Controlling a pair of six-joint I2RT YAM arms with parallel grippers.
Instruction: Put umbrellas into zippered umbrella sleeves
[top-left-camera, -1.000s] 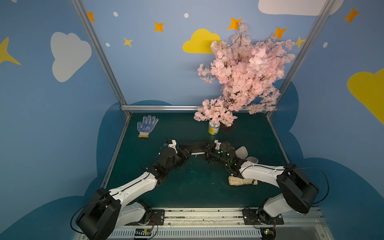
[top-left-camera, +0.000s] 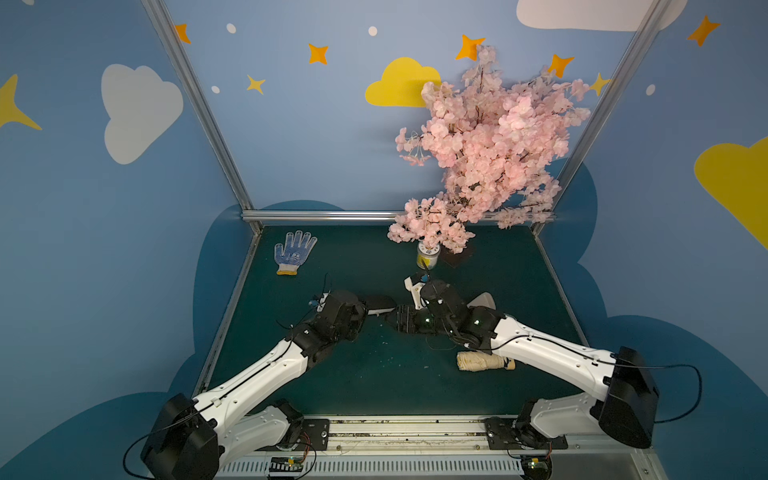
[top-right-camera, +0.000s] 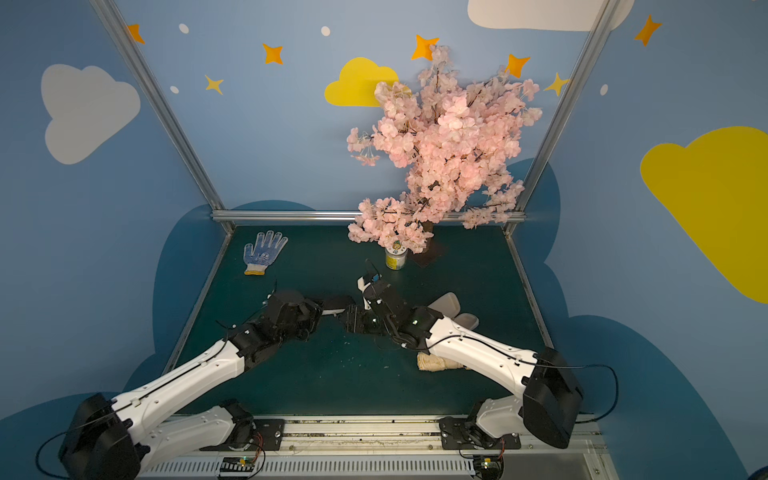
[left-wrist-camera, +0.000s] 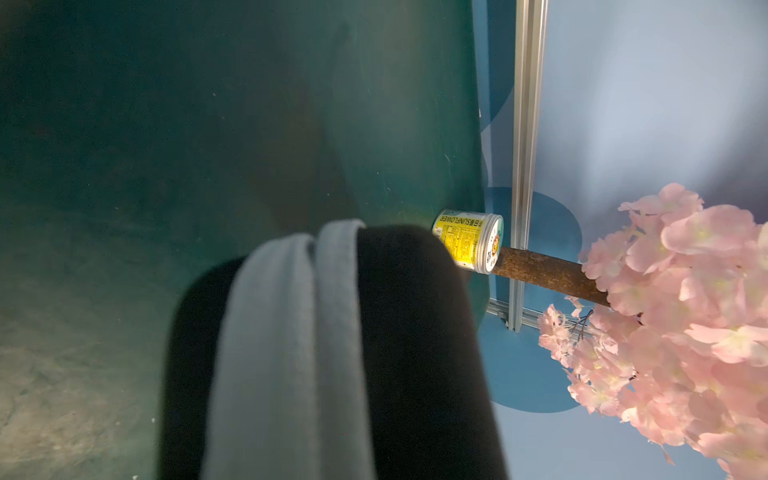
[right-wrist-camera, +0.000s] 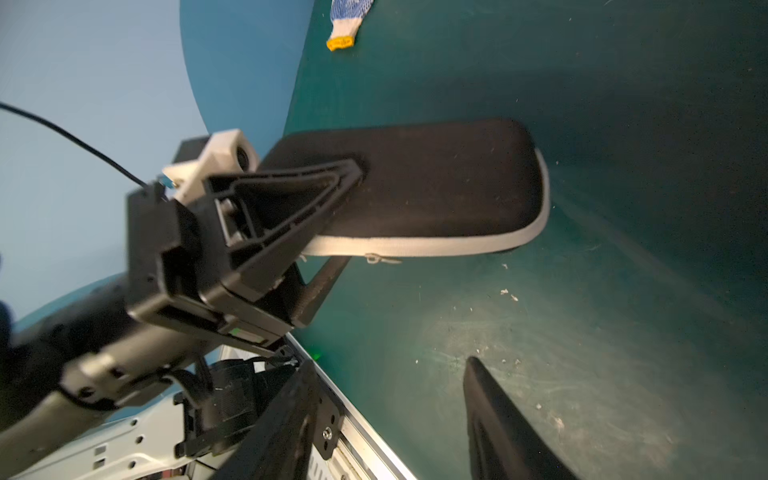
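Observation:
A black zippered sleeve (right-wrist-camera: 432, 176) with a pale zip edge and a puller hangs over the table's middle. My left gripper is shut on it; in the left wrist view its end, with the pale grey zip edge, fills the lower middle. My right gripper is open beside the sleeve, its fingers blurred, nothing seen between them. A beige bundle (top-left-camera: 478, 361), perhaps a folded umbrella, lies at the right front. Grey objects (top-right-camera: 444, 305) lie behind the right arm, partly hidden.
A blue glove (top-left-camera: 294, 253) lies at the back left. A can (top-left-camera: 428, 255) and artificial pink blossom (top-left-camera: 488, 152) stand at the back. The table (top-left-camera: 384, 376) is clear at front centre.
My right gripper has backed off the sleeve and its arm has risen. My left gripper has turned slightly and moved a little with the sleeve.

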